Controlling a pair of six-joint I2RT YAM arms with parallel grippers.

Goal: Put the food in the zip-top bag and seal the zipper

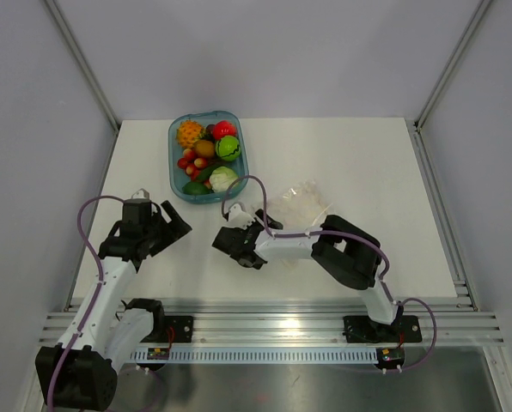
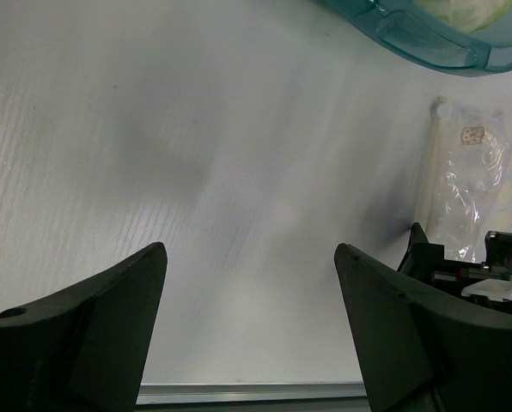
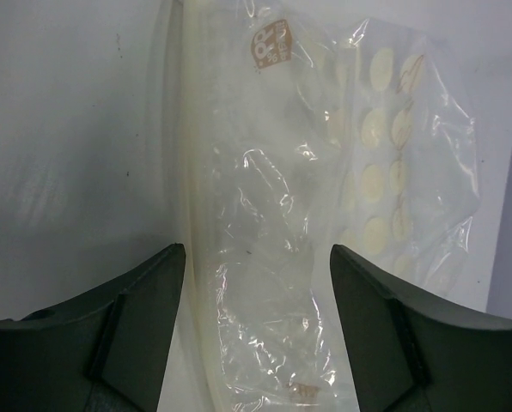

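Note:
A clear zip top bag [image 1: 299, 206] lies flat and empty-looking on the white table, right of centre. My right gripper [image 1: 258, 225] is over its left side, hiding part of it. In the right wrist view the bag [image 3: 265, 197] fills the middle; its long zip edge runs down near the left finger [image 3: 177, 275], while the right finger [image 3: 346, 275] is above the film. Nothing shows gripped between these parted fingers. The food is in a blue basket [image 1: 173, 163] at the back left. Over bare table, my left gripper [image 1: 177, 216] stands open and empty.
The basket holds a yellow spiky fruit [image 1: 190, 133], a cabbage [image 1: 223, 178], a green round fruit [image 1: 228, 148] and several others. Table to the right of the bag is free. Only a modest gap separates the two grippers.

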